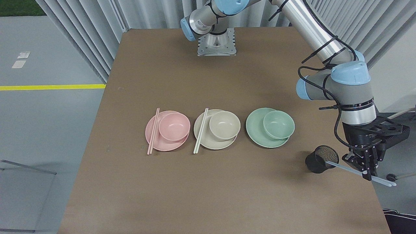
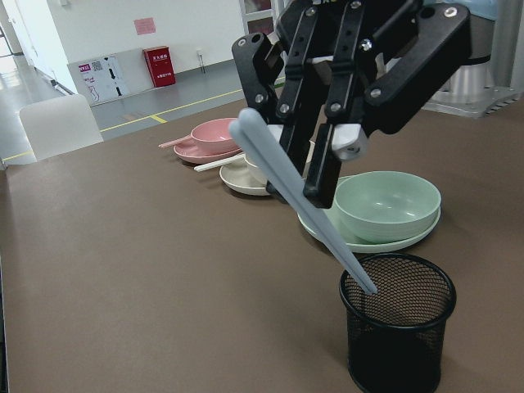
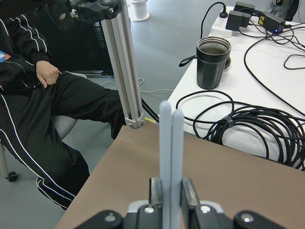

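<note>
My gripper is shut on a pair of pale grey-blue chopsticks (image 2: 303,196), held slanting, with their lower tips over the mouth of a black mesh cup (image 2: 397,336) at the table's right in the front view. Three place settings stand in a row: a pink plate (image 1: 163,146) with pink bowl (image 1: 174,126) and pink chopsticks (image 1: 153,130), a cream plate (image 1: 214,144) with cream bowl (image 1: 225,125) and chopsticks (image 1: 201,130), and a green plate (image 1: 255,128) with green bowl (image 1: 279,124), without chopsticks on it.
The brown table (image 1: 234,195) is clear in front of and behind the settings. In the wrist view a white table (image 3: 248,95) with cable coils and a dark tumbler (image 3: 212,64) lies beyond the edge, with a seated person beside a metal post.
</note>
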